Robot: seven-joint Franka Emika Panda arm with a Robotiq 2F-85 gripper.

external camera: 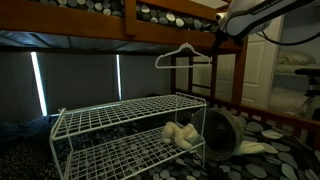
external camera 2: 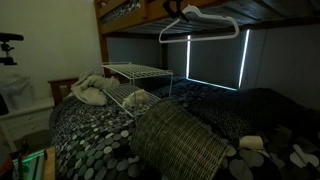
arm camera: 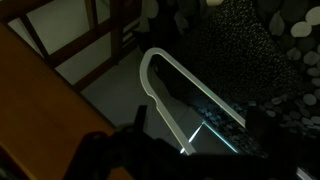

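Note:
A white clothes hanger point(external camera: 183, 58) hangs level below the upper bunk's wooden rail. Its hook end is hard to make out against the dark rail. In exterior view 1, my gripper point(external camera: 215, 42) is a small dark shape right of the hanger's top. From the other side, the gripper point(external camera 2: 176, 12) shows at the top edge, close to the hanger point(external camera 2: 203, 28). The wrist view has the dark gripper open, fingers apart, with the hanger point(arm camera: 200, 86) crossing the view between and beyond them. Whether they touch, I cannot tell.
Below stands a white two-tier wire rack point(external camera: 130, 112) with a pale soft item point(external camera: 180, 134) on its lower shelf. A woven basket point(external camera 2: 180, 140) lies tipped on the patterned bedding. The wooden bunk rail point(external camera: 85, 27) runs close above the hanger.

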